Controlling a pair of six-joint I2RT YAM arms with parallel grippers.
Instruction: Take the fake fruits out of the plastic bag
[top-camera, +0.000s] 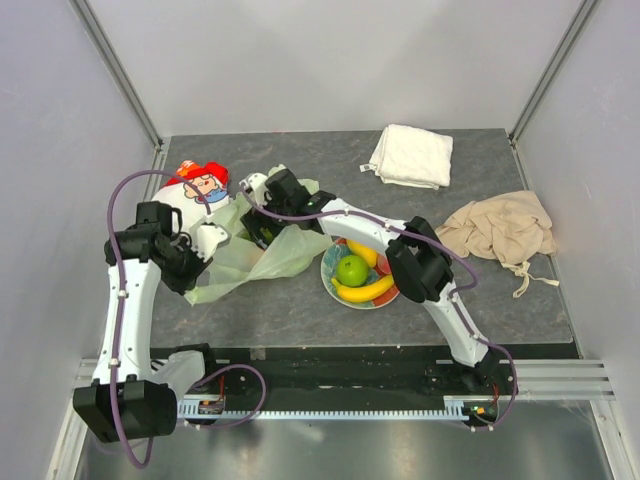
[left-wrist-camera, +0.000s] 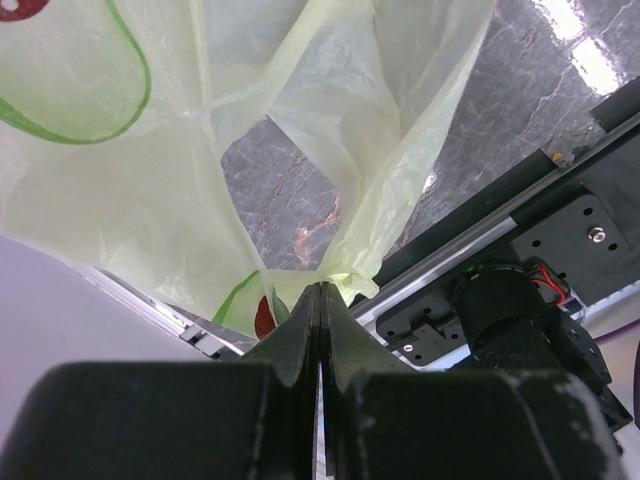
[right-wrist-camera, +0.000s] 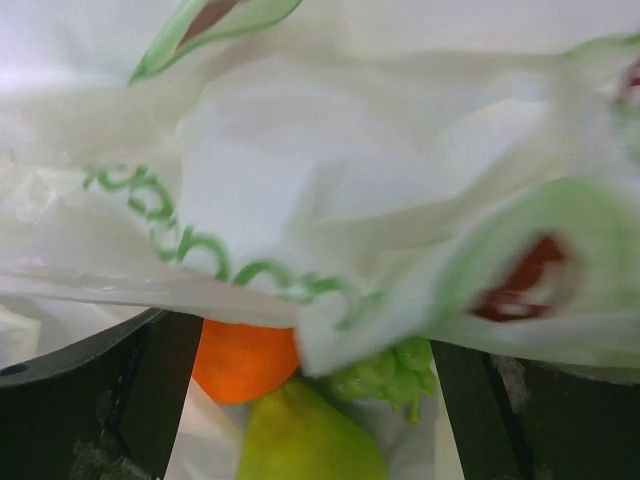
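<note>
The translucent plastic bag (top-camera: 270, 262) lies crumpled left of the bowl. My left gripper is shut at a corner of the bag near the front-left table edge; whether film is between its tips is unclear. My right gripper is open inside the bag, under its printed film, over an orange (right-wrist-camera: 245, 360), a pear (right-wrist-camera: 305, 448) and green grapes (right-wrist-camera: 375, 375).
A bowl with a green apple (top-camera: 352, 270), banana (top-camera: 362, 292) and other fruit stands right of the bag. A white cloth (top-camera: 412, 155) lies at the back, a beige cloth (top-camera: 500, 225) at right, a printed cloth (top-camera: 175, 200) at left.
</note>
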